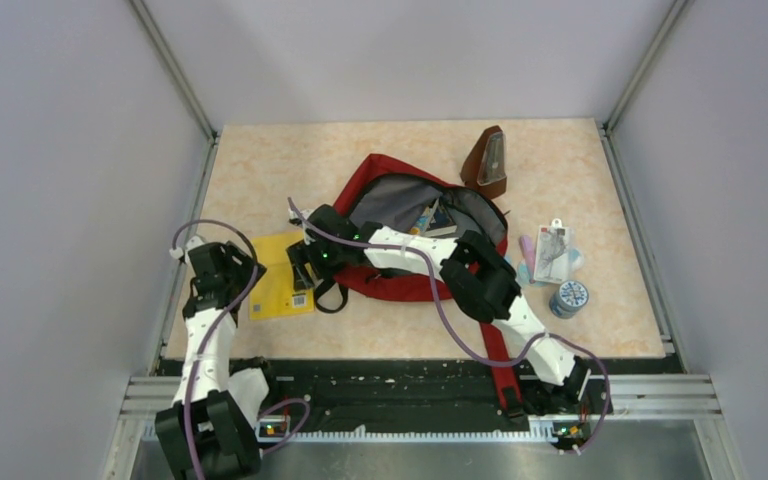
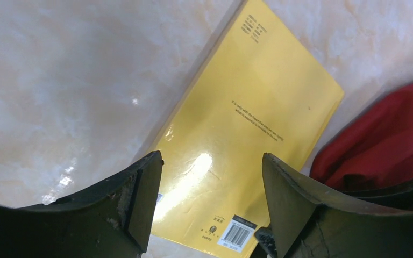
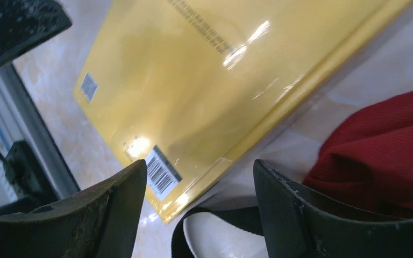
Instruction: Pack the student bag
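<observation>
A yellow book (image 1: 278,290) lies flat on the left of the table, beside the red bag (image 1: 410,287), which is open with items inside. My left gripper hovers over the book's left part, fingers apart with nothing held between them. My right gripper is over the book's right edge near the bag's red fabric and a black strap (image 1: 332,305), also with fingers apart and empty.
At the back right stands a brown case (image 1: 485,165). On the right lie a small clear plastic package with a hang tab (image 1: 554,250), a pink item (image 1: 526,248) and a round tin (image 1: 568,298). The front-centre table is clear.
</observation>
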